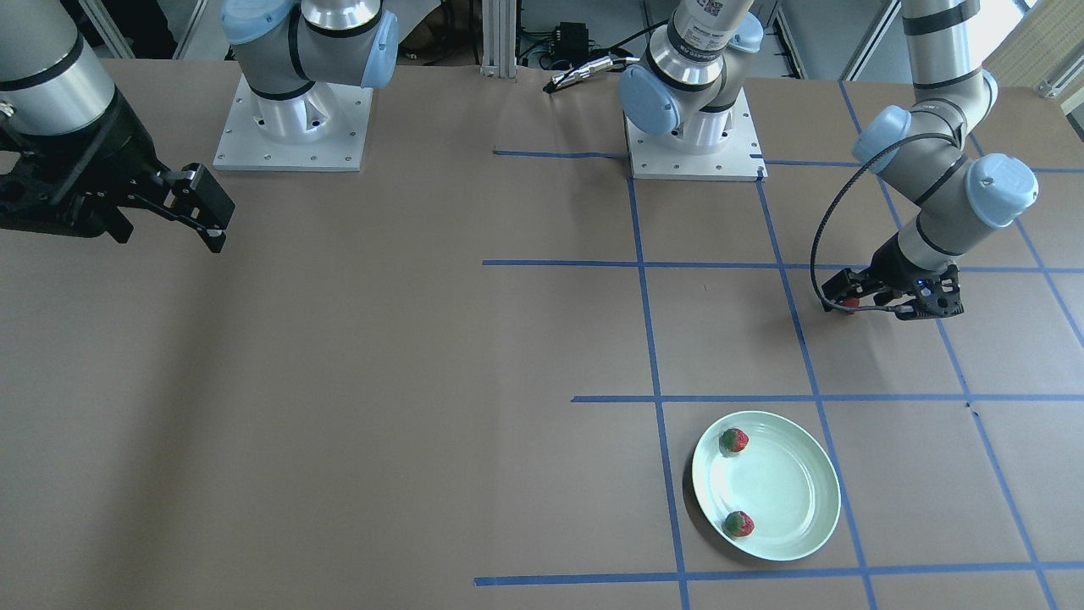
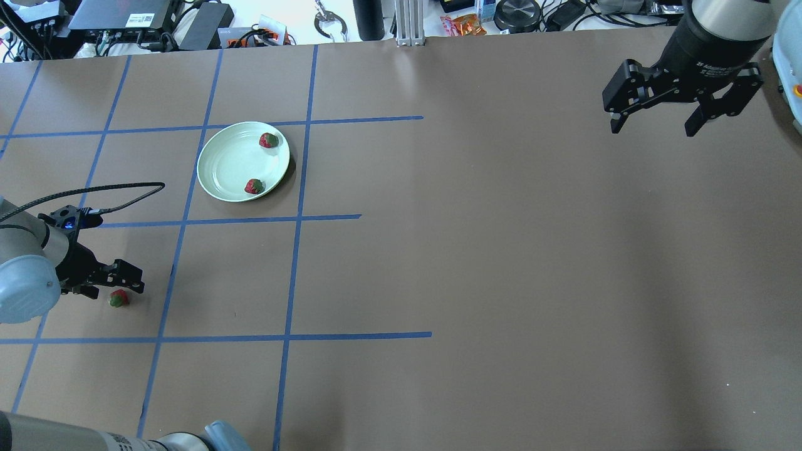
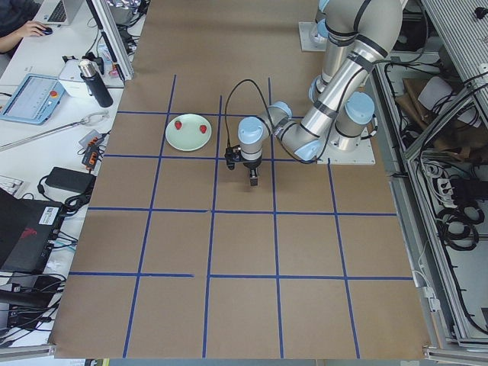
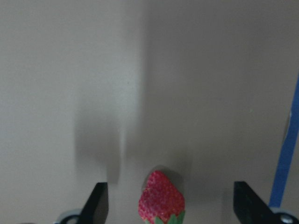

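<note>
A strawberry [image 4: 160, 199] lies on the taped table, also seen in the top view [image 2: 119, 299] beside my gripper [image 2: 113, 279] and partly hidden behind it in the front view. In the wrist view the gripper stands open, a finger either side of the berry, which rests low between them. The pale green plate [image 1: 782, 488] holds two strawberries, one [image 1: 734, 439] toward the back and another [image 1: 741, 524] toward the front, in the front view.
A second black gripper [image 2: 669, 105] hangs at the upper right of the top view. Other arm bases stand along the table's edge. The table around the berry and plate is clear apart from blue tape lines.
</note>
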